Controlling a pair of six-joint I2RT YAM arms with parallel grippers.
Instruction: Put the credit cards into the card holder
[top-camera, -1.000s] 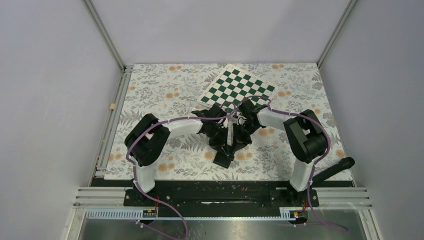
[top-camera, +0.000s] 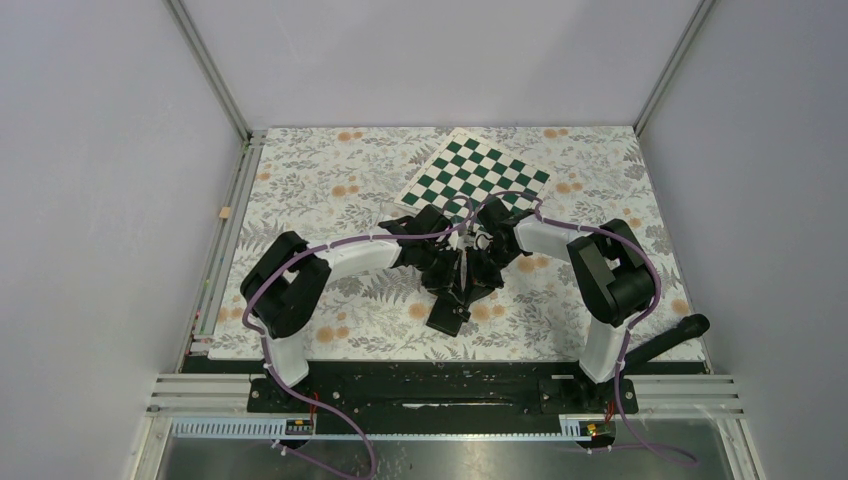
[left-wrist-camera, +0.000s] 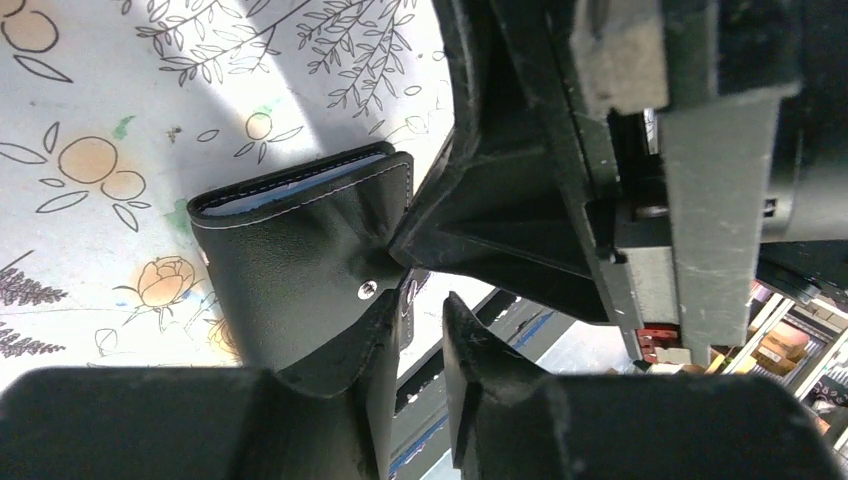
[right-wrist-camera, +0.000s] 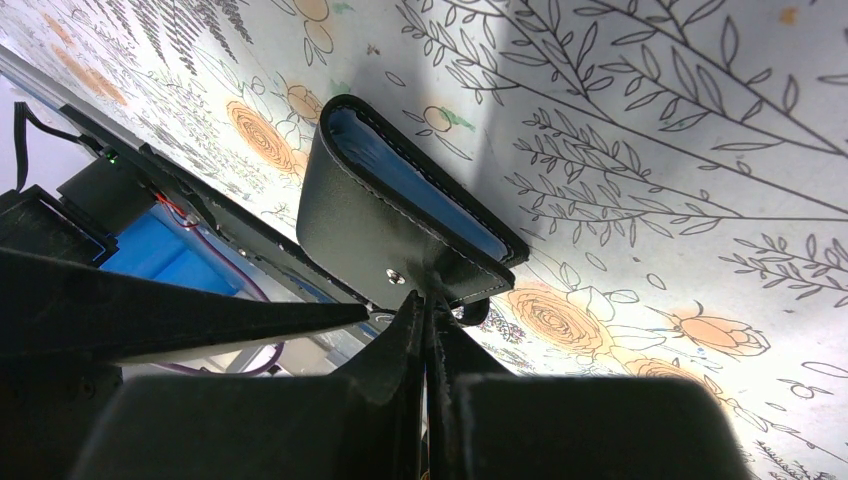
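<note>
The card holder (top-camera: 440, 319), a folded black leather case, lies near the table's front edge, below both grippers. Between its covers, pale blue inner sleeves (right-wrist-camera: 405, 180) show along a gaping edge. A metal snap (left-wrist-camera: 367, 290) sits on its upper cover. My right gripper is shut, its tips against that cover beside the snap; whether leather is pinched there I cannot tell. Over the holder's strap side, my left gripper is part open, with an empty gap between its fingertips. I cannot make out any separate credit card.
A green and white checkered board (top-camera: 475, 170) lies at the back of the patterned table (top-camera: 330, 190). Both grippers are crowded close together over the holder. Free table stretches away to the left and right of them.
My left arm has shifted slightly, its elbow a little further left and its gripper tips a bit higher in the top view. The right arm and the holder look unmoved.
</note>
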